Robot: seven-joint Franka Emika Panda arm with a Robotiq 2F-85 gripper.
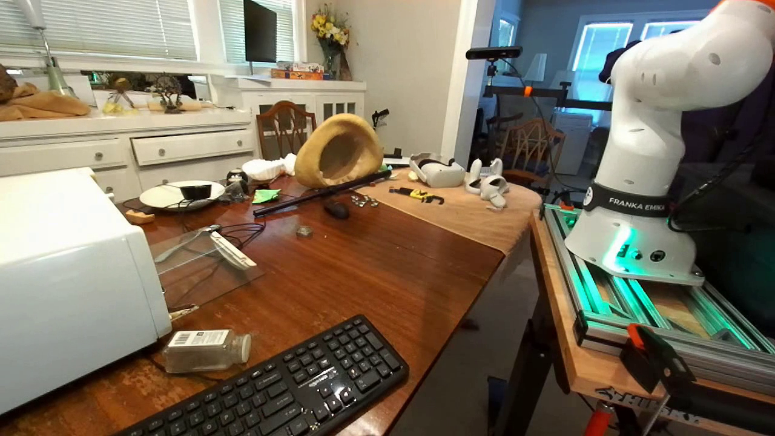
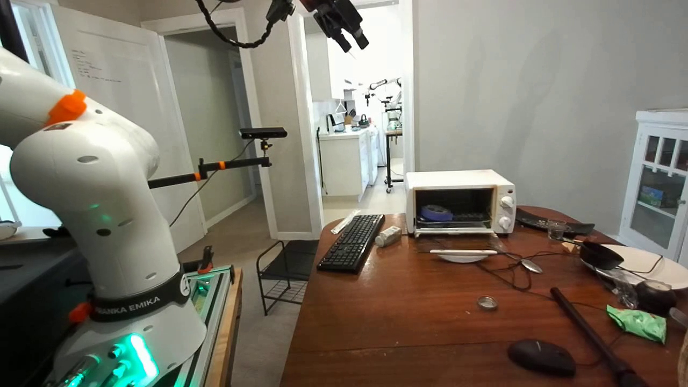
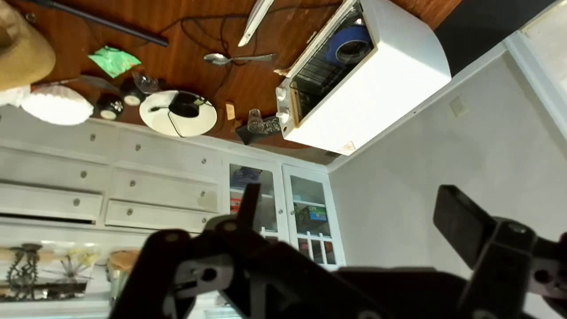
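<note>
High above the table, my gripper point(image 2: 354, 43) hangs at the top of exterior view 2, far from every object. Its two fingers stand wide apart in the wrist view, so it is open, with nothing between them. On the table sits a white toaster oven point(image 2: 459, 178), its glass door point(image 1: 196, 265) lowered. A blue roll point(image 3: 350, 45) that resembles tape lies inside on the rack. Exterior view 1 shows only the oven's top and side, and the gripper is outside that view.
Before the oven lie a clear bottle point(image 1: 204, 351) and a black keyboard point(image 2: 353, 243). Farther along are a white plate point(image 3: 152, 112) bearing a black bowl, a spoon point(image 3: 216, 59), cables, a green wrapper point(image 3: 114, 60), a mouse point(image 2: 540, 357) and a straw hat point(image 1: 303, 156). The table's middle is mostly bare.
</note>
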